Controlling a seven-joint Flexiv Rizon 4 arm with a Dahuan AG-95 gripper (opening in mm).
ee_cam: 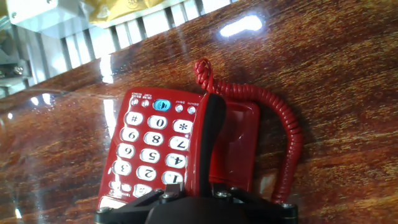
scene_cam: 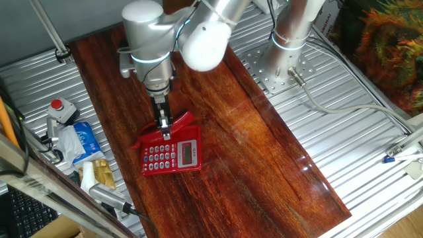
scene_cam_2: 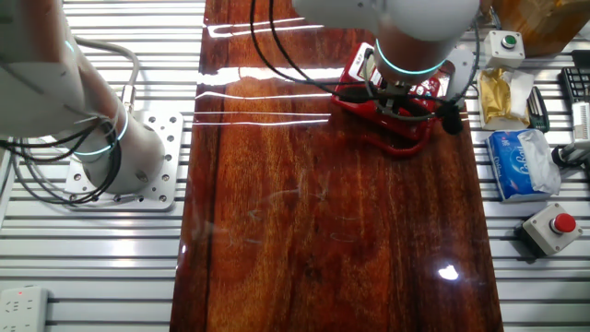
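A red desk phone lies on the wooden board, its keypad and small display uncovered. Its handset is raised over one side of the phone, off the cradle. My gripper points down at the handset's middle, with a fingertip on either side of it. In the wrist view the dark inner edge of the handset runs down between the fingers, and the coiled cord loops beside it. The fingers press on the handset. In exterior view 2 the arm largely covers the phone.
Beside the board lie a blue tissue pack, a gold packet and a red-button box. A grey hairdryer-like tool with a cable sits near the board's edge. Much of the wooden board is bare.
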